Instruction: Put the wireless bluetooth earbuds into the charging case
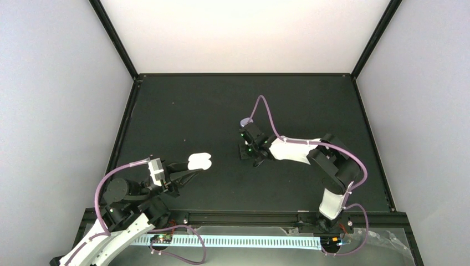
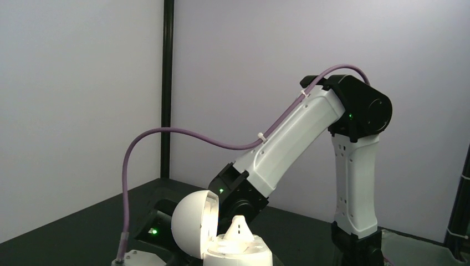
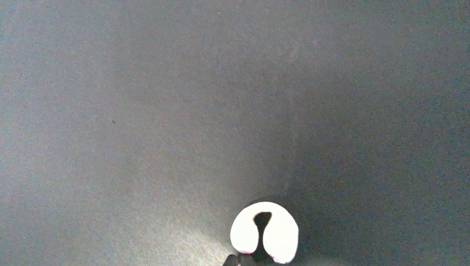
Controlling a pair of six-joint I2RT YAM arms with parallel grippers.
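Note:
My left gripper [image 1: 188,172] is shut on the white charging case [image 1: 199,162], held in the air left of the table's middle. In the left wrist view the case [image 2: 194,221] has its lid up. My right gripper [image 1: 244,152] is low near the table's middle; in the right wrist view its tips [image 3: 238,260] show at the bottom edge, shut, beside a white, horseshoe-shaped piece [image 3: 277,238] on the table, probably an earbud seen close; whether they touch it I cannot tell.
The black table [image 1: 183,105] is clear at the back and left; its frame and walls bound it.

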